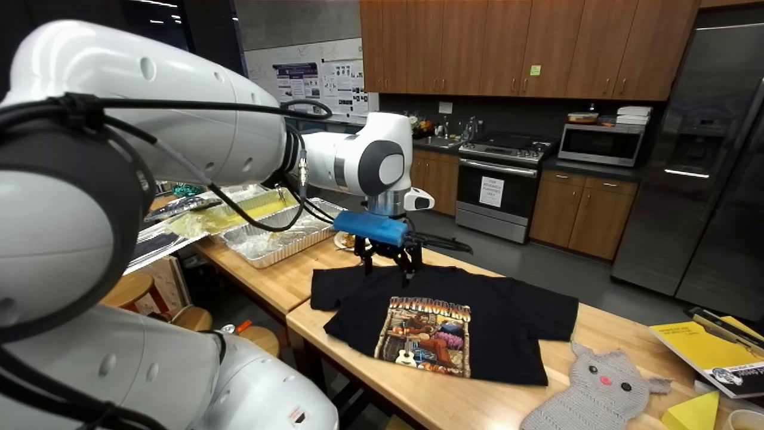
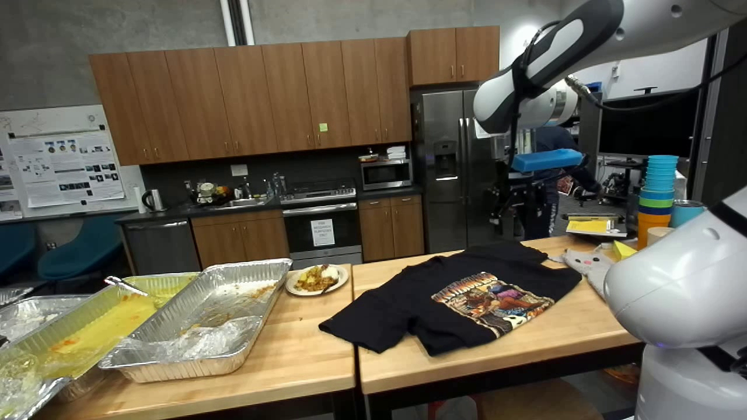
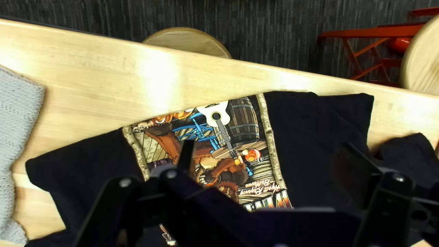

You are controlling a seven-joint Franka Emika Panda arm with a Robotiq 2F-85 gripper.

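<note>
A black T-shirt (image 1: pixel 501 322) lies spread on the wooden table, its colourful printed panel (image 1: pixel 427 335) facing up. In the second exterior view the shirt (image 2: pixel 392 308) reaches toward the seam between the two tables, with a sleeve at its left end. My gripper (image 1: pixel 387 276) is above the shirt, fingers pointing down, fingers open and empty. Seen from the wrist, the gripper's dark fingers (image 3: pixel 187 156) stand wide apart over the shirt (image 3: pixel 308 136) and hide its lower part.
A grey knitted toy (image 1: pixel 600 390) lies beside the shirt, with a yellow block (image 1: pixel 691 412) and books (image 1: pixel 716 351) close by. Foil trays (image 2: pixel 203 315) and a plate of food (image 2: pixel 316 280) occupy the other table. Stacked cups (image 2: pixel 656 196) stand at the far right.
</note>
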